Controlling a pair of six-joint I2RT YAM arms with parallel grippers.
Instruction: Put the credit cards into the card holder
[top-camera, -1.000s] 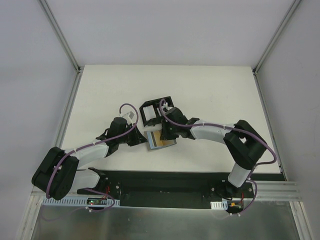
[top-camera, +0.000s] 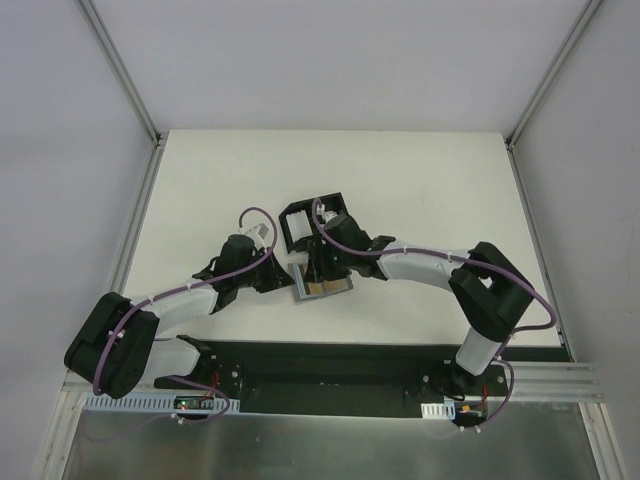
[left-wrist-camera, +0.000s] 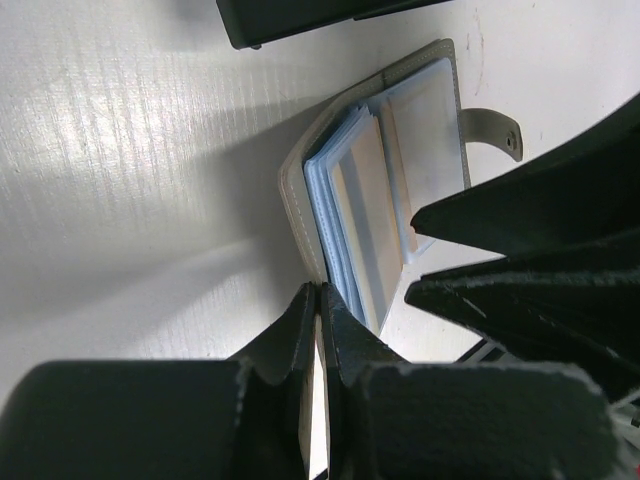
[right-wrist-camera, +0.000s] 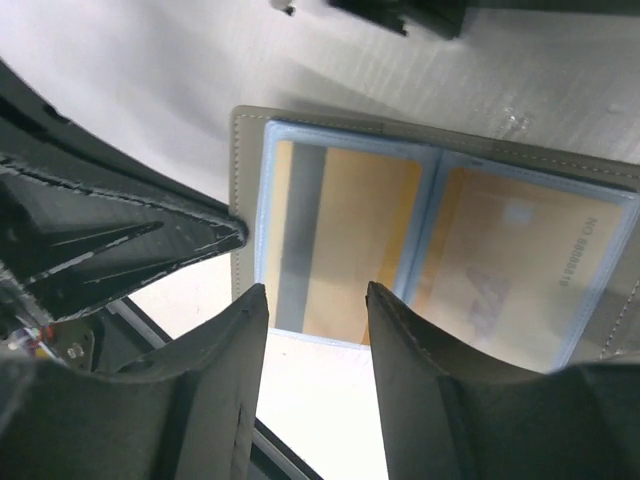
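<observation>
The open card holder (top-camera: 340, 284) lies mid-table, grey with blue-edged clear sleeves (right-wrist-camera: 510, 270) showing tan inserts. My left gripper is shut at the holder's near side edge (left-wrist-camera: 300, 205), beside the stack of sleeves; whether the thin edge is between its fingertips is hard to tell. My right gripper stands part open over the left sleeve (right-wrist-camera: 340, 210), its fingertips apart with no card visible between them. In the left wrist view its black fingers (left-wrist-camera: 510, 210) hang over the sleeves. I cannot make out loose credit cards clearly.
A black tray (top-camera: 330, 198) with white items, possibly cards, sits just behind the holder, close to both grippers. The table (top-camera: 430, 180) is otherwise clear at back and sides. Its dark front edge runs beneath both arms.
My right gripper has moved slightly left across the holder over the last second. The left arm stays where it was.
</observation>
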